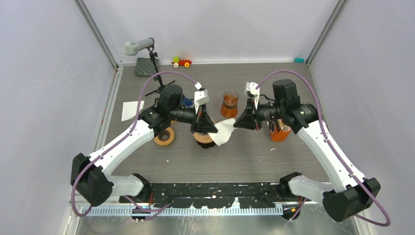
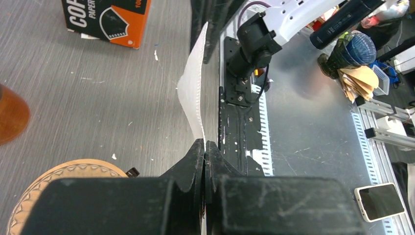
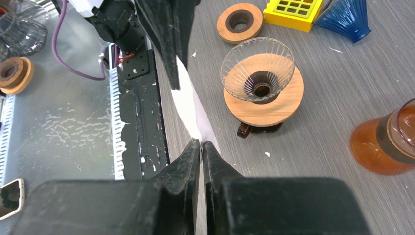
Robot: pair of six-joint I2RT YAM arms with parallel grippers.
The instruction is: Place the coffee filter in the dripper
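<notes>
A white paper filter (image 1: 222, 131) is stretched between my two grippers over the middle of the table. My left gripper is shut on one end of it, seen edge-on in the left wrist view. My right gripper is shut on the other end; the filter (image 3: 188, 105) runs from there to the left gripper's fingers. The clear ribbed dripper (image 3: 257, 68) sits upright on its wooden stand (image 3: 264, 112), beside and below the filter, partly hidden in the top view.
An amber carafe (image 1: 229, 105) stands behind. An orange filter box (image 1: 280, 134) is at the right, a wooden ring (image 1: 164, 142) at the left, with a blue item (image 3: 345, 19) and yellow item (image 3: 291, 22) nearby. The front table strip is clear.
</notes>
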